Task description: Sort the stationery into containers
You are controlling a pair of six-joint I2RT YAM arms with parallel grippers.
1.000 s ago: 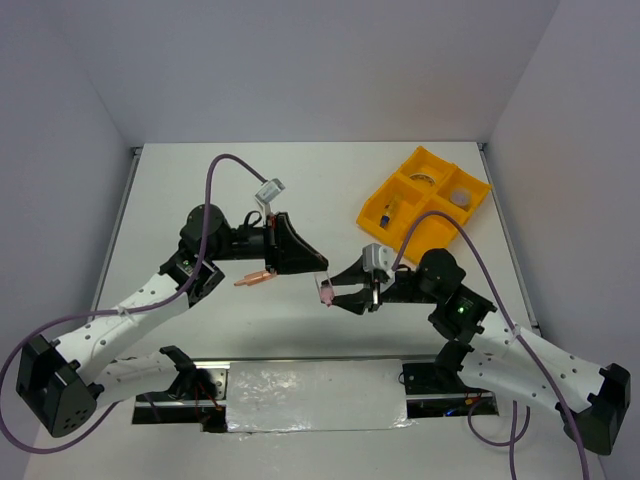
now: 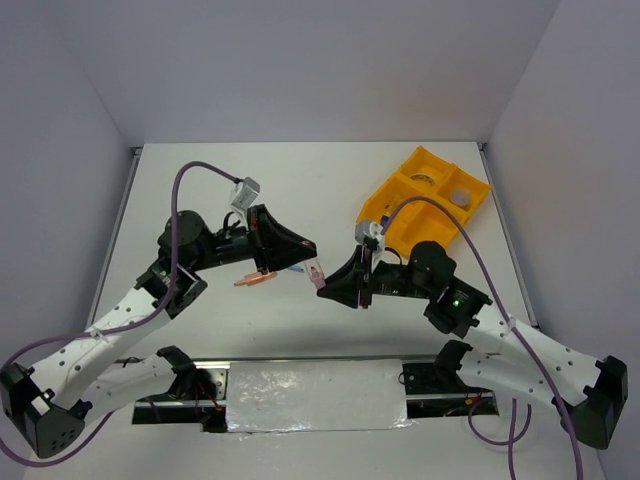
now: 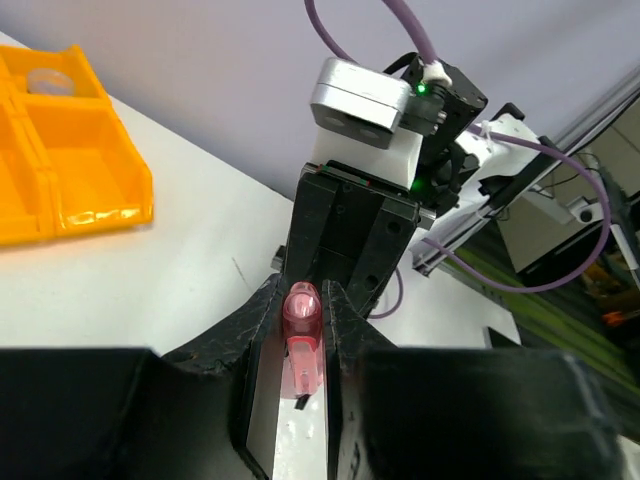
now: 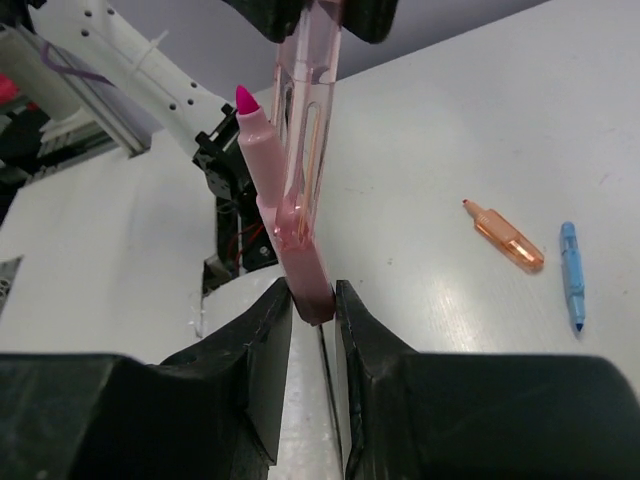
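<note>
A pink marker (image 4: 262, 160) and a clear pink-tinted piece (image 4: 314, 110) are held between my grippers. My left gripper (image 2: 306, 248) is shut on the pink piece's upper end; in the left wrist view its pink tip (image 3: 302, 325) shows between the fingers. My right gripper is shut on the pink lower end. An orange marker (image 4: 505, 236) and a blue marker (image 4: 572, 275) lie on the white table below. The orange compartment tray (image 2: 400, 235) stands at the right back, holding a few small items.
The table (image 2: 250, 160) is otherwise clear at the back and left. Grey walls stand on both sides, and cables loop over both arms.
My left gripper has moved left and slightly up in the top view, with the pink piece. My right gripper has shifted slightly left and up along with it.
</note>
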